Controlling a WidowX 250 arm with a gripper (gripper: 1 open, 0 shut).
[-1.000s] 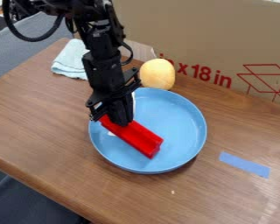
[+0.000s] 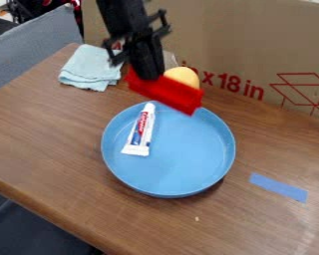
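My gripper (image 2: 147,76) is raised above the back of the blue plate (image 2: 175,166), blurred, with a red bar-shaped object (image 2: 170,94) at its tip, held up in the air; whether the fingers are closed on it is hard to make out. A white toothpaste tube (image 2: 140,131) lies on the left part of the plate. A yellow round object (image 2: 182,75) is partly hidden behind the red object.
A folded light-blue cloth (image 2: 88,66) lies at the back left of the wooden table (image 2: 49,139). A cardboard panel stands along the back. A strip of blue tape (image 2: 278,187) is on the right, where the table is otherwise clear.
The gripper and red object have risen from the plate toward the back, uncovering the toothpaste tube on the plate.
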